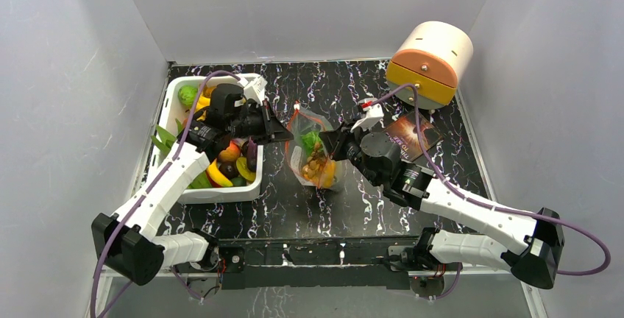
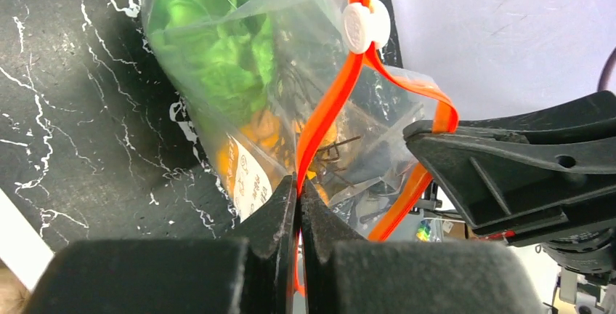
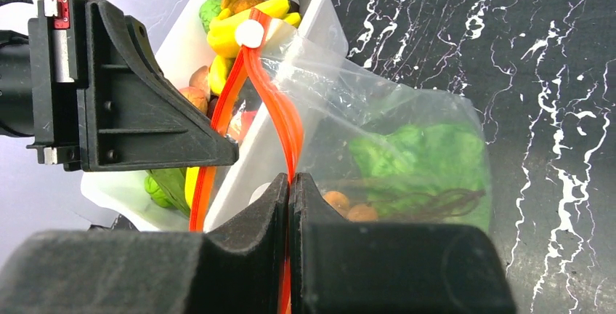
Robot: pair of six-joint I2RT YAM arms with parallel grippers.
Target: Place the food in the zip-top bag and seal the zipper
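The clear zip top bag (image 1: 307, 162) hangs between my two grippers, its orange-edged mouth apart. Green and yellow-orange food (image 2: 218, 52) is inside it. My left gripper is shut on one orange edge of the mouth, and my right gripper is shut on the opposite edge. The white slider (image 2: 365, 26) sits at one end of the zipper, near where the two orange strips meet. Between the grippers the strips bow away from each other. The lower part of the bag is partly hidden by the left fingers in the left wrist view.
A white bin (image 1: 254, 189) of toy fruit and vegetables stands on the left, under my left arm. At the back right are a cream, orange and yellow drawer box (image 1: 427, 68) and a dark book (image 1: 401, 138). Black marbled table (image 1: 353, 215) is clear at the front.
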